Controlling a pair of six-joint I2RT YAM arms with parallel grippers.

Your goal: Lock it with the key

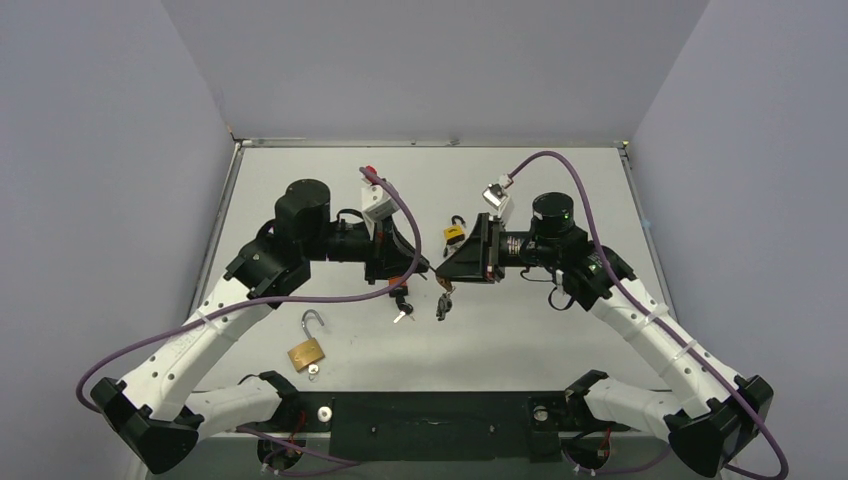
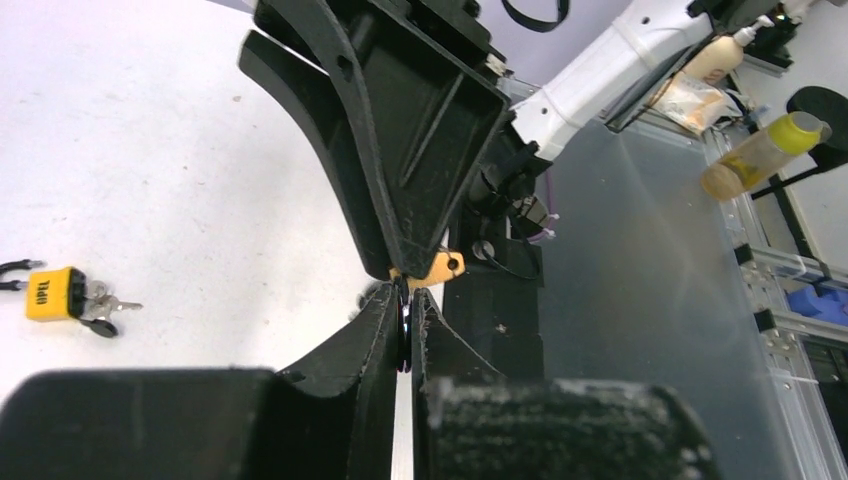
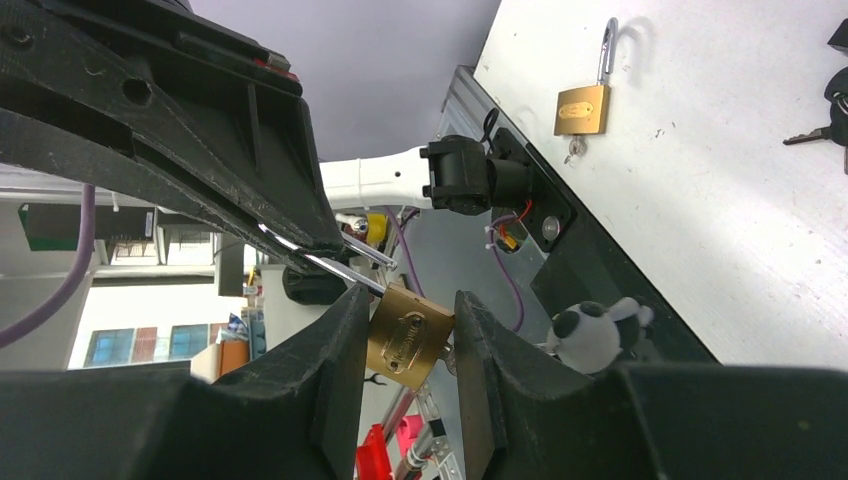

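A small brass padlock point(image 3: 408, 338) is pinched in my right gripper, which is shut on its body. Its silver shackle point(image 3: 333, 267) stands swung open, with the free end clear of the body. On the curved part of that shackle my left gripper is shut; its fingers point(image 3: 290, 225) hide the bend. In the top view the two grippers meet over the middle of the table, and a small grey trinket point(image 1: 443, 306) dangles below the padlock.
A larger brass padlock point(image 1: 306, 353), shackle open, lies front left on the white table point(image 1: 510, 350). A yellow padlock point(image 1: 454, 235) with keys lies behind the grippers. Black-headed keys point(image 1: 404, 306) lie just in front of them. The table's front right is clear.
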